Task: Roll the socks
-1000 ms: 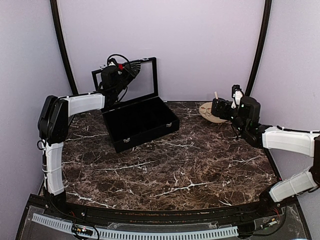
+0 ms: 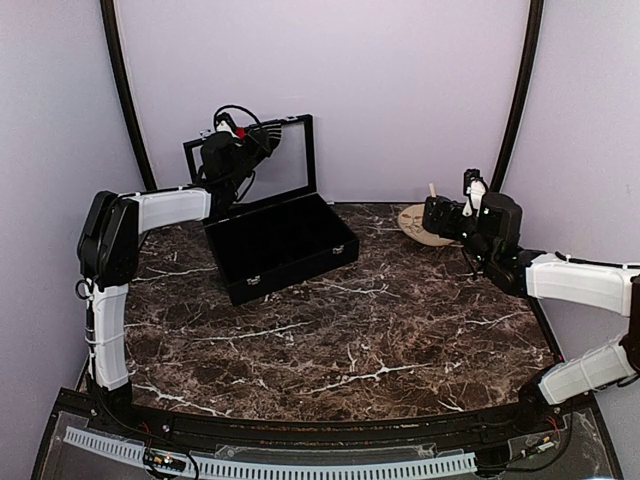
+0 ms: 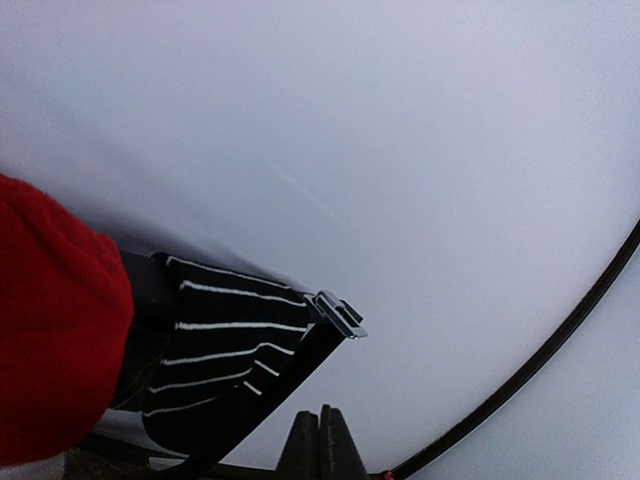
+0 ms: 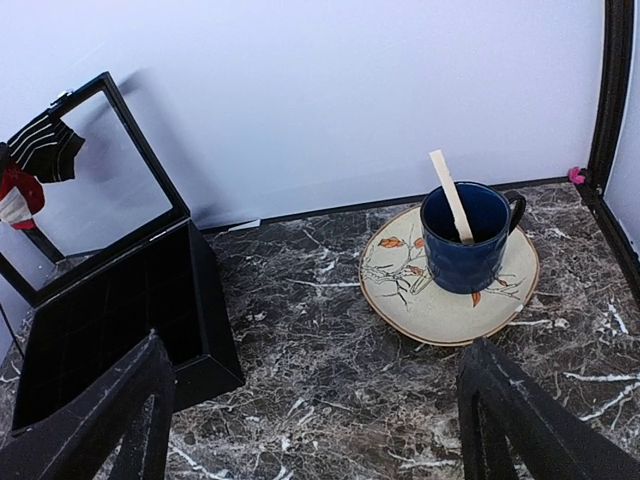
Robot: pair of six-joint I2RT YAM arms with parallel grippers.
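Note:
A black sock with white stripes point(image 3: 225, 330) hangs on the top edge of the open box lid point(image 3: 285, 385). Beside it, close to the left wrist camera, bulges a red cloth item; the right wrist view shows this red item point(image 4: 20, 192) with a white part, at the far left. My left gripper is shut with nothing between its fingers, and the striped sock lies outside them, up and to the left. Over the right side of the table my right gripper stands open and empty.
The black box point(image 2: 295, 273) stands open and dark inside at the back left. At the back right, a dark blue mug point(image 4: 465, 260) holding a wooden stick point(image 4: 452, 195) sits on a patterned plate point(image 4: 395, 305). The marble-look tabletop point(image 2: 330, 350) in front is bare.
My left gripper has just closed beside the striped sock on the box lid without catching it.

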